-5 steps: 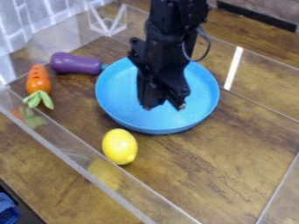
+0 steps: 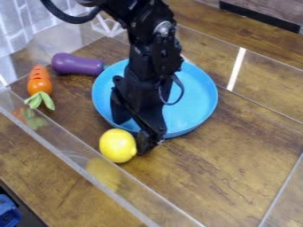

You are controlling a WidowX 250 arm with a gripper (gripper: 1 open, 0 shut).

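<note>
My black gripper (image 2: pixel 134 133) reaches down from the top centre, open, its fingertips low over the front-left rim of the blue bowl (image 2: pixel 196 106), just above and behind a yellow lemon (image 2: pixel 119 147) on the wooden table. Whether the fingers touch the lemon cannot be told. The arm hides much of the bowl, which shows nothing inside where visible.
An orange carrot (image 2: pixel 38 84) with green leaves lies at the left, a purple eggplant (image 2: pixel 77 64) at the upper left. A clear plastic edge crosses the lower left, with a blue object (image 2: pixel 7 213) in the corner. The table's right side is clear.
My gripper has moved down and toward the front, from over the bowl to just behind the lemon. The lemon has shifted slightly to the left and turned; the carrot and eggplant have stayed in place.
</note>
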